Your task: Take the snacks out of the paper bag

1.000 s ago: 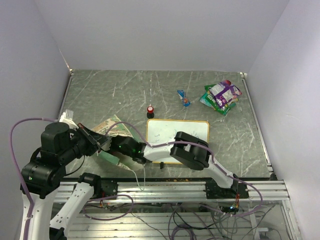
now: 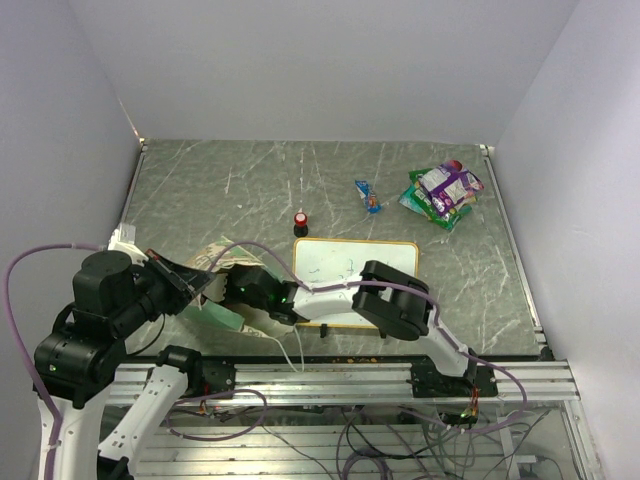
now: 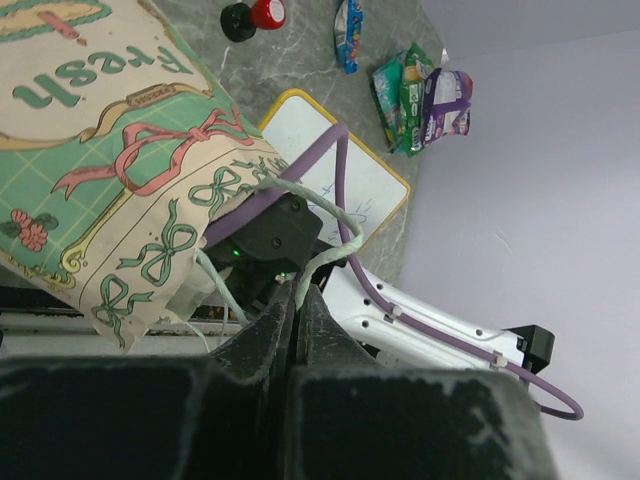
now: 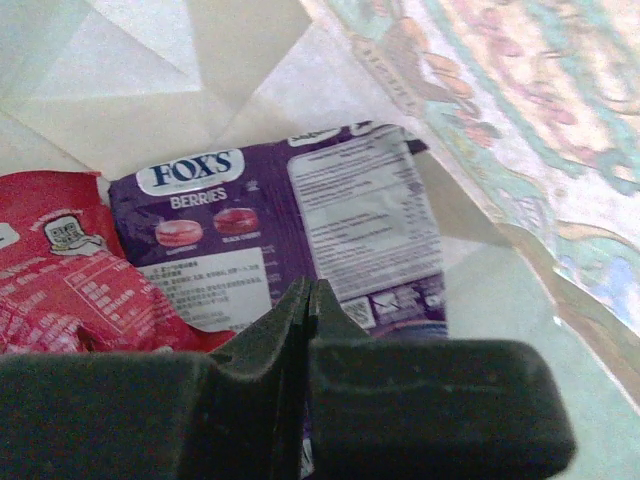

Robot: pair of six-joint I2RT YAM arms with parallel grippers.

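Note:
In the left wrist view the paper bag [image 3: 100, 190] lies tilted, and my left gripper is shut on its pale cord handle. My right gripper is inside the bag, shut, with nothing visible between its fingers. Just beyond the fingertips lie a purple Fox's Berries packet [image 4: 220, 230] and a red packet [image 4: 70, 270]. Snack packets taken out form a pile [image 2: 445, 195] at the back right of the table, with a small blue packet [image 2: 366, 195] to its left.
A whiteboard [image 2: 350, 258] lies under the right arm. A red-topped black object [image 2: 300, 222] stands behind it. The back left of the grey table [image 2: 220, 175] is clear.
My left arm has shifted slightly left and toward the front; the bag's top edge and handle have moved a little. The right arm has barely moved. My right gripper has closed inside the paper bag without catching the purple Fox's Berries packet.

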